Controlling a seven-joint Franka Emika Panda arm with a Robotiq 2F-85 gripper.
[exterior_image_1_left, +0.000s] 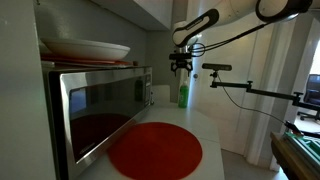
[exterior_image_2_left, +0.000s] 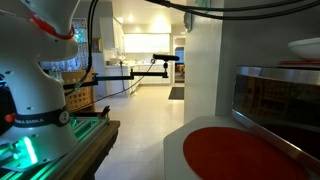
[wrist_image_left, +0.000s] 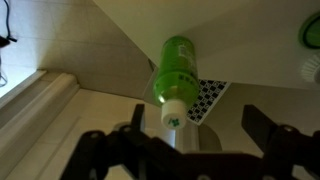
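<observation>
A green bottle (exterior_image_1_left: 183, 96) with a pale cap stands at the far end of the white counter. Over it in exterior view 1 hangs my gripper (exterior_image_1_left: 181, 67), pointing down and clear of the bottle. From the wrist, the green bottle (wrist_image_left: 178, 75) appears with its cap toward the gripper base, nearer the left finger than the right. My gripper is open, its dark fingers (wrist_image_left: 266, 130) wide apart and nothing held between them. Exterior view 2 shows neither bottle nor gripper.
A red round mat (exterior_image_1_left: 155, 150) lies on the near counter (exterior_image_1_left: 205, 125). Beside it stands a microwave (exterior_image_1_left: 100, 108), with a white bowl (exterior_image_1_left: 88, 50) on top. Overhead cabinets (exterior_image_1_left: 150, 12) border the space at the left. The counter between mat and bottle is mostly clear.
</observation>
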